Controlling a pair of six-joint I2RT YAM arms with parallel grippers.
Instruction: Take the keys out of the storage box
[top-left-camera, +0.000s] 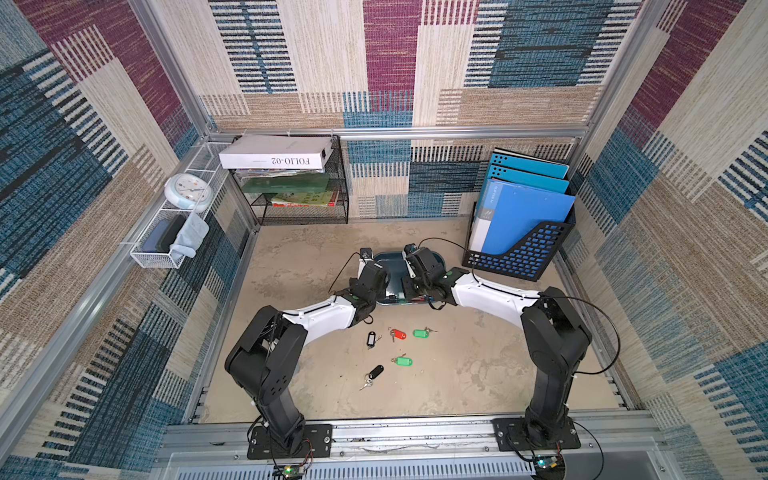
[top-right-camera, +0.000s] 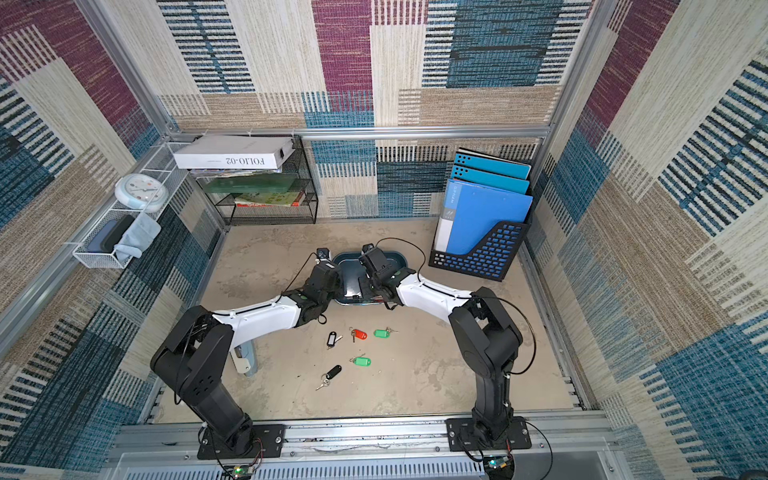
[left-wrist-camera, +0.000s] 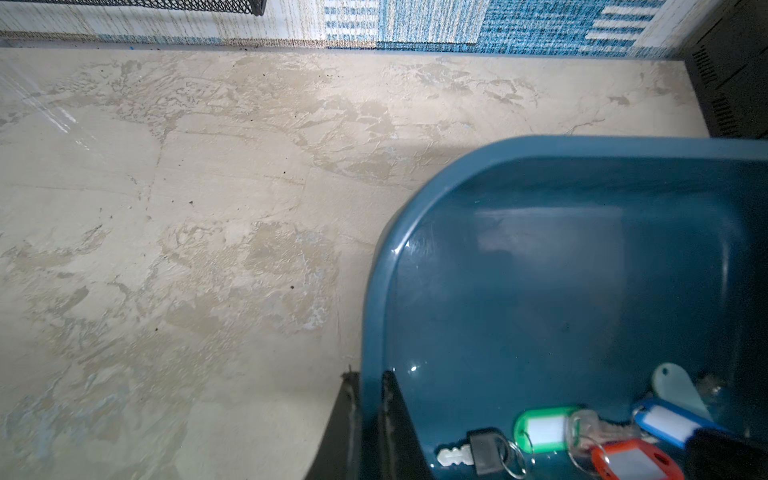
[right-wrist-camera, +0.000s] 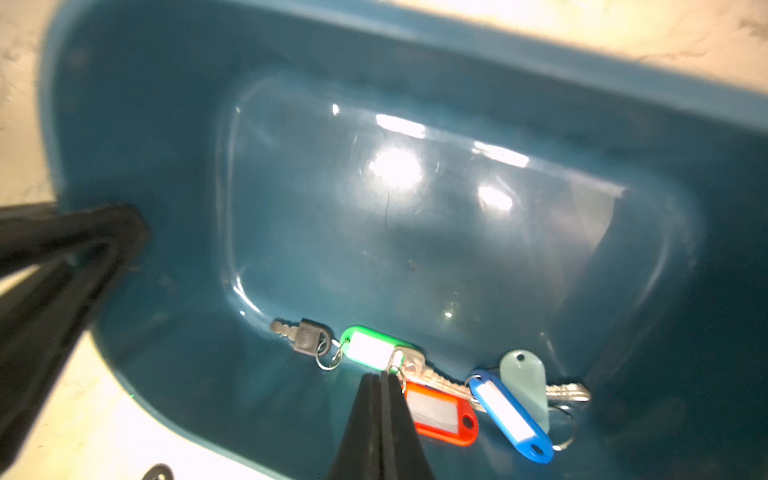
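My left gripper is shut on the rim of the dark teal storage box (left-wrist-camera: 560, 264), at its left side. My right gripper is shut, low over the box's inside, with nothing visible between its fingers. Inside, along the near side, lie keys with tags: a black-headed key (right-wrist-camera: 310, 336), a green tag (right-wrist-camera: 369, 346), a red tag (right-wrist-camera: 442, 416), a blue tag (right-wrist-camera: 508, 412) and a pale teal tag (right-wrist-camera: 524, 384). Several tagged keys lie on the table in front of the box, among them a red one (top-left-camera: 398, 334) and a green one (top-left-camera: 403, 361).
A black holder (top-left-camera: 520, 260) with blue binders stands behind the box to the right. A wire shelf (top-left-camera: 344, 212) with folders is at the back left. The table's sides (top-left-camera: 272, 256) are mostly clear.
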